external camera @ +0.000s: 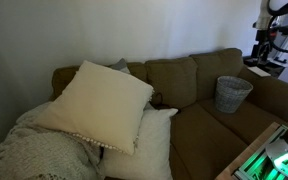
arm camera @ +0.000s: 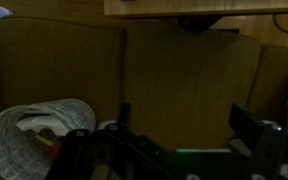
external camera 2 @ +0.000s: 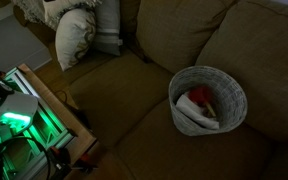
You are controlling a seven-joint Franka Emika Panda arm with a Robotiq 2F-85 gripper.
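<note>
My gripper stands open above the brown couch seat, its two dark fingers wide apart and nothing between them. A round woven basket [external camera 2: 209, 88] sits on the couch; in the wrist view it lies at the lower left, to one side of my gripper. Inside the basket are a white cloth [external camera 2: 190, 105] and something red [external camera 2: 200, 95], whose shape is hard to make out. In exterior view 1 the gripper [external camera: 260, 52] hangs at the upper right, higher than the basket.
A large cream pillow [external camera: 102, 103], a second white pillow [external camera: 144, 145] and a grey blanket [external camera: 34, 152] fill the couch's far end from the basket. A wooden table edge [arm camera: 204, 6] runs along the couch front. The middle seat [external camera 2: 114, 95] is bare.
</note>
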